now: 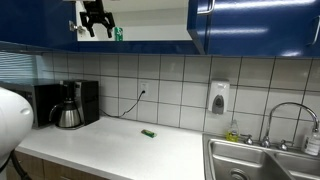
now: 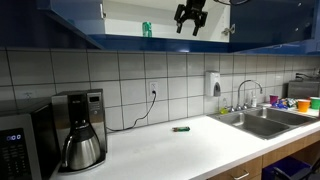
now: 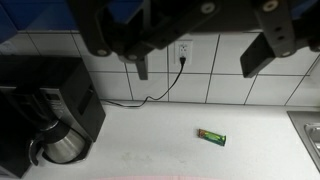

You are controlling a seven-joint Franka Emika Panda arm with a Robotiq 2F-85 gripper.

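High up at the cabinet level, my gripper (image 1: 100,36) stands open, its fingers (image 3: 142,68) spread well apart with nothing between them. Exterior view 2 also places the gripper (image 2: 188,32) in front of the white cabinet interior. A small green object (image 3: 211,136) lies flat on the white counter, far below the fingers. Another green item (image 1: 118,34) is upright in the open upper cabinet, close beside the gripper in exterior view 1; in exterior view 2 this green item (image 2: 147,30) appears left of it, clearly apart.
Blue cabinet doors (image 1: 262,28) and the cabinet's lower edge (image 2: 150,45) border the arm's space. On the counter stand a coffee maker with a steel carafe (image 2: 83,147) and a microwave (image 2: 20,145). A sink (image 2: 262,121) lies right; the middle counter is mostly clear.
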